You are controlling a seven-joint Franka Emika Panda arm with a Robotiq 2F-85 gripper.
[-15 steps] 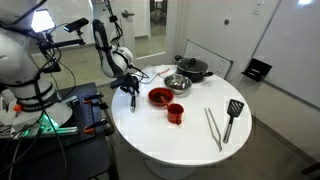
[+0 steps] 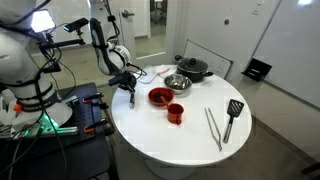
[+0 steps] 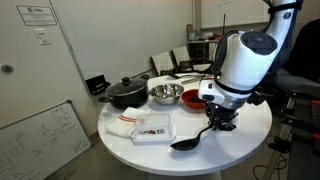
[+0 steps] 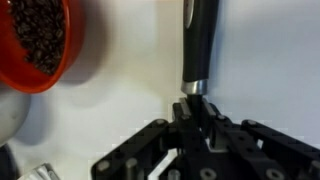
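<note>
My gripper is shut on the handle of a black ladle (image 4: 200,45), near a silver band at the handle's end. In the second exterior view the ladle's dark bowl (image 3: 187,144) is low over the white table or touching it; which one I cannot tell. Its handle slants up to the gripper (image 3: 213,124). From the first exterior view, the gripper (image 2: 130,86) is above the table's left part. A red bowl (image 4: 70,50) with dark brown beans sits beside it in the wrist view.
A red mug (image 2: 175,113), a metal bowl (image 2: 190,66) and a black lidded pot (image 2: 193,68) stand on the round white table (image 2: 180,145). Tongs (image 2: 213,128) and a black spatula (image 2: 233,116) lie on the right. A clear tray (image 3: 153,128) is near the ladle. The table's front is clear.
The arm's wrist has shifted and turned slightly, staying over the table's left part. The dishes and utensils elsewhere on the table have not visibly moved.
</note>
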